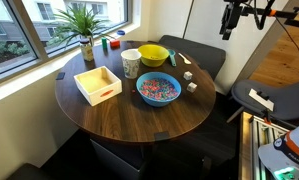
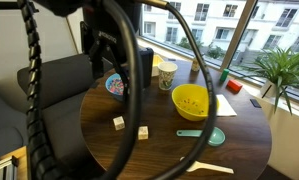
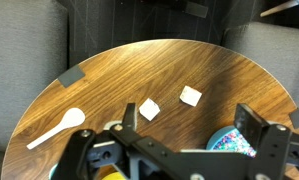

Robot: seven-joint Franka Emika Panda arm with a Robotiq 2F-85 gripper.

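Note:
My gripper is high above the round wooden table, its two fingers spread wide apart with nothing between them. Two small white blocks lie on the bare wood below: one block (image 3: 149, 109) nearer the left finger, the other block (image 3: 190, 96) a little to its right. From the first exterior view, the near block (image 1: 191, 87) and the far block (image 1: 187, 76) sit to the right of a blue bowl (image 1: 157, 101) filled with colourful bits. Part of that bowl is hidden by the right finger in the wrist view.
A yellow bowl (image 2: 192, 108), a patterned cup (image 1: 131, 70) and a cream open box (image 1: 103, 96) stand on the table, and a potted plant (image 1: 86, 48) stands by the window. A teal spoon (image 2: 194, 133) and a white spoon (image 3: 59, 127) lie flat. Bare wood fills the table's front.

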